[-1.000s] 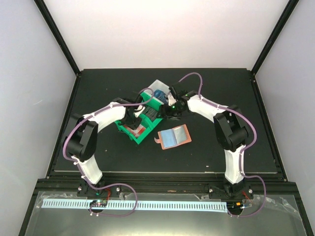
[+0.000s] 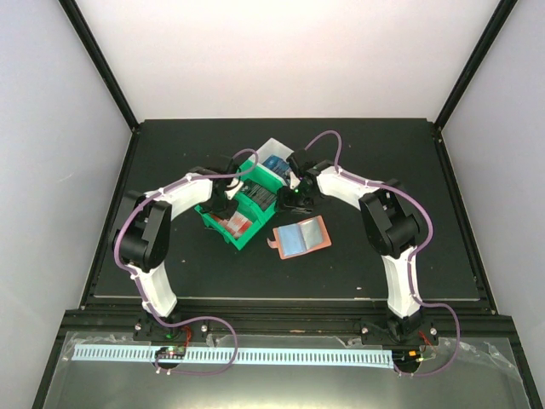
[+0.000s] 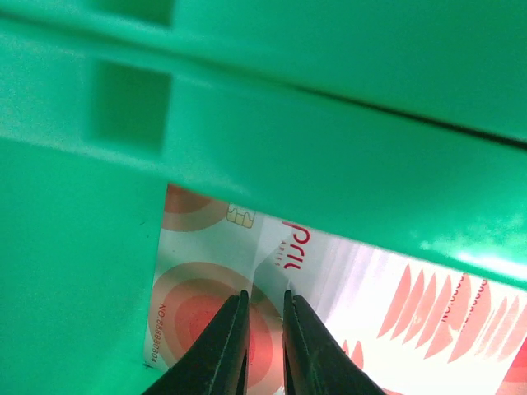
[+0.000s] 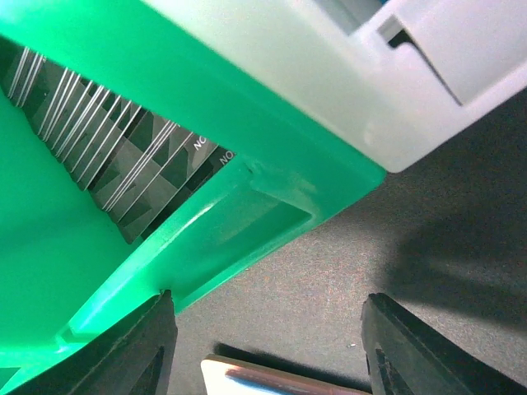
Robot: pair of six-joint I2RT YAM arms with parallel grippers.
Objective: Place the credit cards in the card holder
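Red-and-white cards (image 2: 236,223) lie in the near compartment of a green box (image 2: 242,242). Over the printed face of a card (image 3: 193,296) is my left gripper, its fingertips close together with a narrow gap. Whether anything is pinched there is not clear. Dark cards (image 4: 123,156) stand on edge in the box's middle compartment. My right gripper is open beside the box, with nothing between its fingers. The pinkish-orange card holder (image 2: 302,237) lies spread open on the table; in the right wrist view only one edge (image 4: 272,380) shows.
A white box (image 2: 271,152) with a blue item (image 2: 277,164) adjoins the green box's far end. A green ledge (image 3: 329,164) crosses over the red-and-white cards. The black table (image 2: 366,273) is bare to the right and in front.
Over the last second my left gripper has shifted slightly left across the box. The right arm has drawn a little to the left at its elbow. The box and card holder have not moved.
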